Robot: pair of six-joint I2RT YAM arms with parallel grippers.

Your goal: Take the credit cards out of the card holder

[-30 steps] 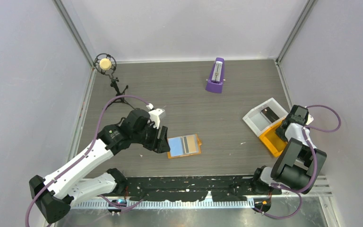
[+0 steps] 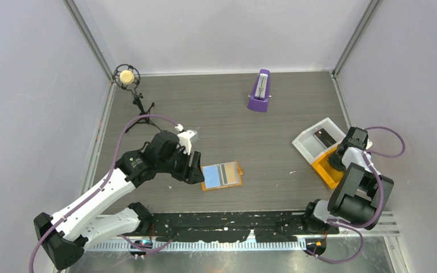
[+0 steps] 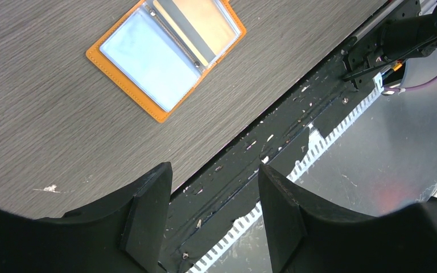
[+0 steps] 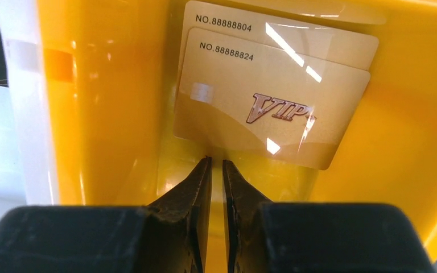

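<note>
An orange card holder (image 2: 222, 176) with pale blue and tan panels lies at the table's front middle, also in the left wrist view (image 3: 126, 85). Just left of it my left gripper is open and empty. My right gripper is down inside an orange tray (image 2: 324, 170), its fingertips a narrow gap apart, just below two gold VIP cards (image 4: 267, 108) lying on the tray's floor; nothing shows between the fingers.
A white tray (image 2: 304, 142) holding a black card (image 2: 324, 137) adjoins the orange one. A purple metronome (image 2: 259, 91) stands at the back, a black stand (image 2: 142, 108) at back left. The table's centre is clear.
The right arm has shifted very slightly over the orange tray. The left arm and the card holder look unchanged.
</note>
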